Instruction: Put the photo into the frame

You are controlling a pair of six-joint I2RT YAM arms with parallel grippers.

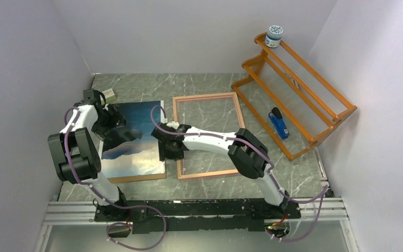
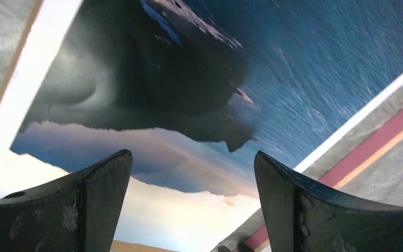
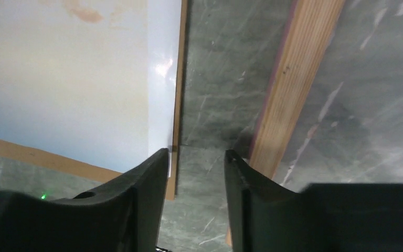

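The photo (image 1: pixel 136 163), a blue and cream landscape with white borders, lies on a brown board (image 3: pixel 57 163) at the left of the top view. The empty wooden frame (image 1: pixel 204 97) lies to its right. My left gripper is open over the photo's dark part, nothing between its fingers. My right gripper hovers at the photo's right edge, beside the gap between board and frame, its fingers part apart with bare table between them.
A wooden rack (image 1: pixel 320 84) stands at the right, with a jar (image 1: pixel 273 39) on top and a blue stapler (image 1: pixel 279 125) within it. A small pale box (image 1: pixel 109 95) sits behind the photo. Grey walls enclose three sides.
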